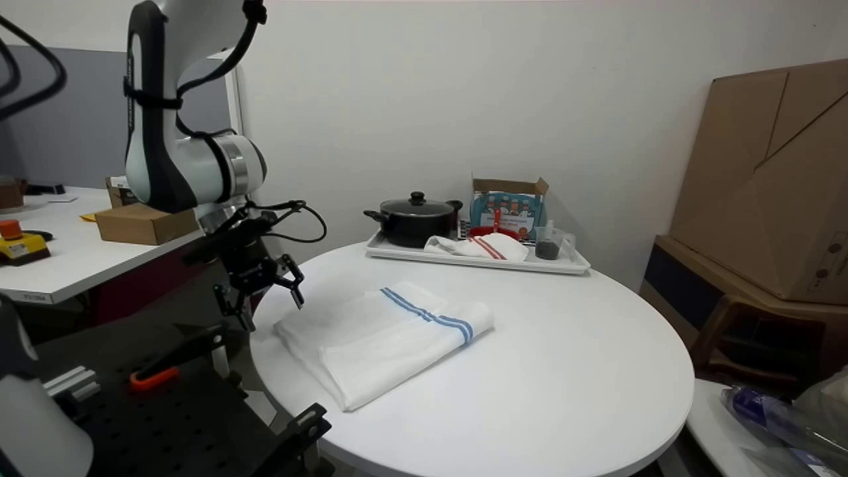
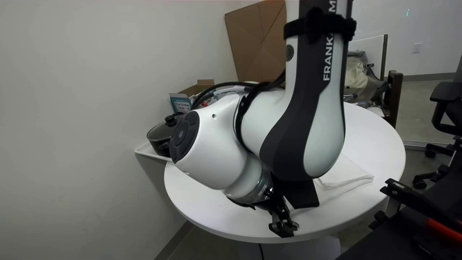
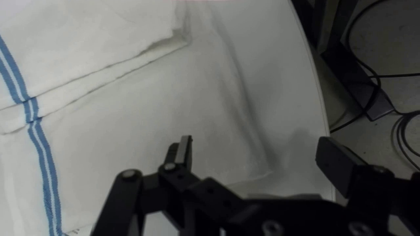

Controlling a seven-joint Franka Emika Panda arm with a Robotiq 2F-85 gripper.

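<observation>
A white towel [image 1: 389,334] with blue stripes lies folded in layers on the round white table [image 1: 572,358]. My gripper [image 1: 274,314] is open at the table's left edge, beside the towel's left end. In the wrist view, the towel [image 3: 137,106] fills the left and middle; one of its corners appears between the widely parted fingers of the gripper, which hold nothing. Exterior view 2 shows the gripper [image 2: 283,227] near the table's rim, with part of the towel [image 2: 346,175] hidden behind the arm.
At the table's back stands a white tray [image 1: 477,261] with a black pot [image 1: 415,225], a red-striped cloth [image 1: 485,247], a small bottle [image 1: 546,242] and an open box [image 1: 509,207]. The table's right side is clear. A black cable [image 3: 376,84] hangs beyond the edge.
</observation>
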